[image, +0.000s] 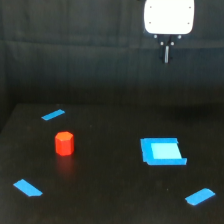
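A red block (64, 143), with several flat sides, stands upright on the dark table to the left of centre. Right of centre lies a pale square (165, 151) bordered by blue tape (149, 152), with nothing on it. High at the upper right hangs my gripper (166, 58), below its white arm housing (169, 16). It is well clear of the table and far from the red block. Only a narrow dark bar shows at its end, so the spread of its fingers is unclear. No object is visible at its tip.
Short blue tape strips mark the table at the back left (53, 115), front left (27, 188) and front right (200, 197). Bare black table lies between the block and the taped square. A dark curtain (80, 60) hangs behind.
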